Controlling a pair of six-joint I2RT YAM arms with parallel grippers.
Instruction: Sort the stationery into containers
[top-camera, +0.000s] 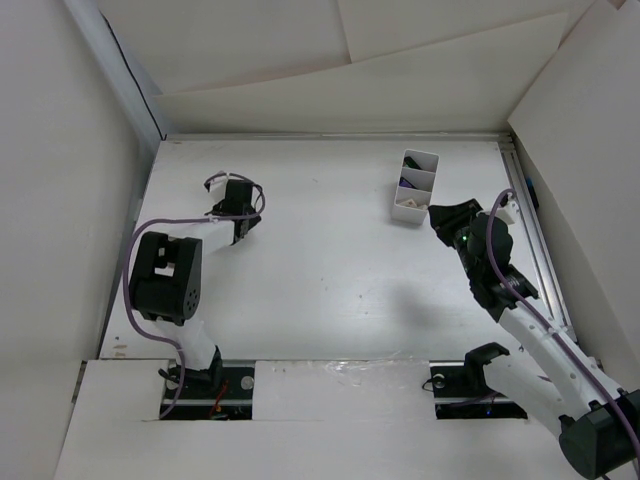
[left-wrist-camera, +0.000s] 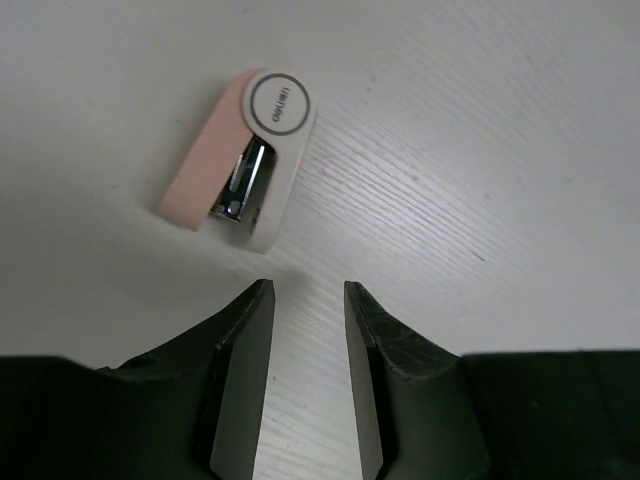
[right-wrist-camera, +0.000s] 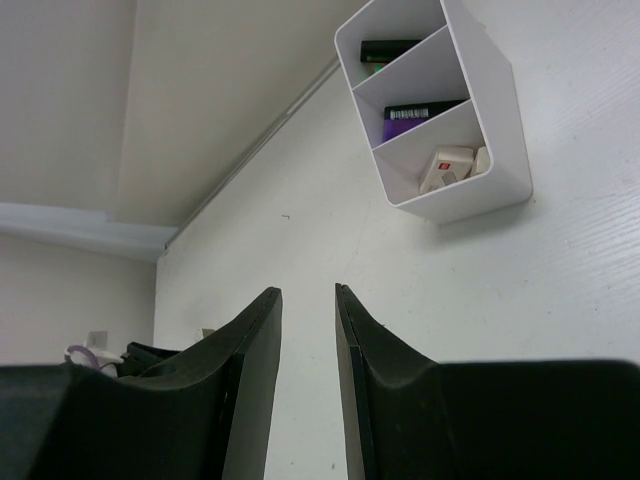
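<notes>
A pink and white stapler lies on the table in the left wrist view, just beyond my left gripper. The left fingers stand a narrow gap apart with only table visible between them. The white three-compartment container is at the back right, holding a green-and-black item, a purple-and-black item and small pale items in separate compartments. My right gripper is beside the container, its fingers part open with nothing between them.
The white table is clear across the middle. Side walls and a back wall enclose it, with a metal rail along the back edge.
</notes>
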